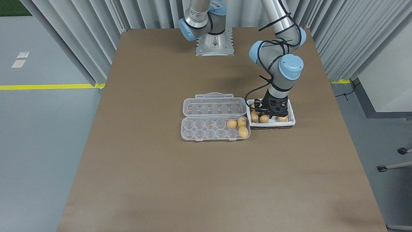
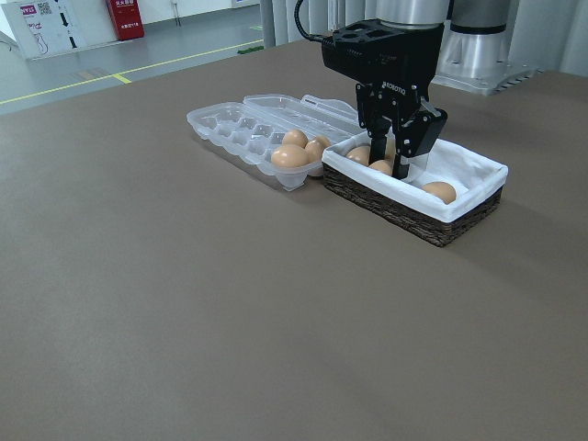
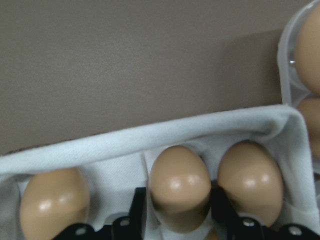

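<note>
My gripper is down inside the white-lined basket (image 2: pixel 476 179), its black fingers standing open either side of a brown egg (image 3: pixel 179 182), with a small gap at the left finger. Another egg (image 3: pixel 250 177) lies close on the right, a third (image 3: pixel 50 205) on the left. In the left view the gripper's lower part is partly hidden by the basket. The clear egg carton (image 1: pixel 204 133) holds several eggs (image 1: pixel 243 131) at its right end; its other cups are empty.
The carton's open lid (image 1: pixel 214 107) lies behind its tray, beside the basket. My own arm (image 1: pixel 199 23) stands at the back edge. The front and left of the table (image 1: pixel 220 181) are clear.
</note>
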